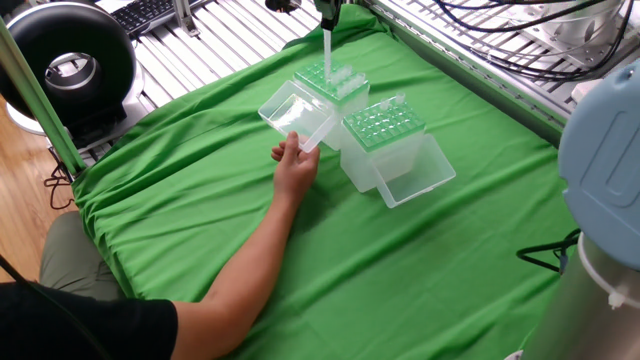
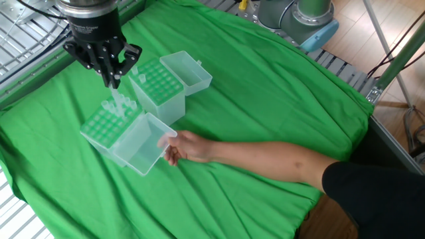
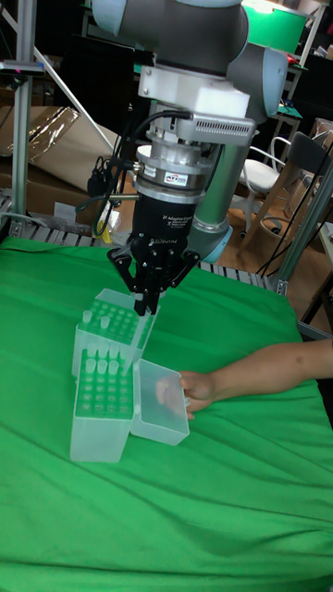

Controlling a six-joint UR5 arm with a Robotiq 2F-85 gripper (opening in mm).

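A long clear pipette tip (image 1: 327, 52) hangs upright from my gripper (image 2: 113, 83), whose fingers are shut on its upper end. The tip's lower end is at the green top of one tip rack (image 2: 95, 129); whether it sits in a hole cannot be made out. Several other tips (image 3: 103, 365) stand in that rack. A person's hand (image 1: 293, 172) holds its open clear lid (image 2: 141, 147). Beside it stands a second tip rack (image 1: 385, 128), its lid (image 1: 418, 172) also open, with a few tips in its top.
Green cloth (image 1: 420, 270) covers the table, rumpled but mostly clear around the racks. The person's forearm (image 2: 265, 159) reaches across it to the lid. Metal slats (image 1: 230, 40) lie beyond the cloth.
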